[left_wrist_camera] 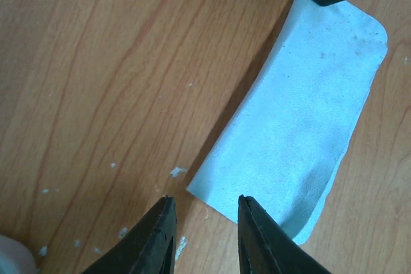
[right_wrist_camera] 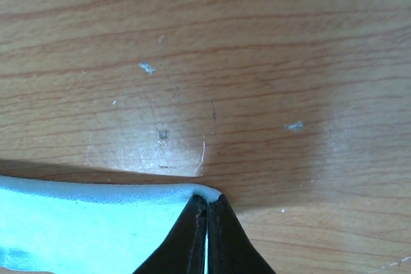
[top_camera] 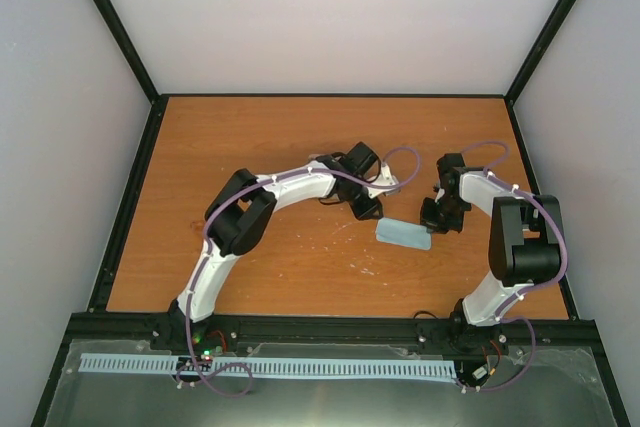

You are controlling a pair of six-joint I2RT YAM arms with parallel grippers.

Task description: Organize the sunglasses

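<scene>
A light blue cloth pouch (top_camera: pixel 402 233) lies flat on the wooden table, right of centre, its surface filling much of the left wrist view (left_wrist_camera: pixel 289 113). My right gripper is shut on the pouch's right end, at its top corner in the right wrist view. My left gripper stands open over the table just beside the pouch's other end, nothing between its fingers. I cannot make out any sunglasses in these views; the left arm covers part of the table in the top view.
The table (top_camera: pixel 230 117) is clear at the back and front left. Dark frame rails and white walls enclose it. A pale object, cut off, shows at the lower left of the left wrist view (left_wrist_camera: pixel 13 255).
</scene>
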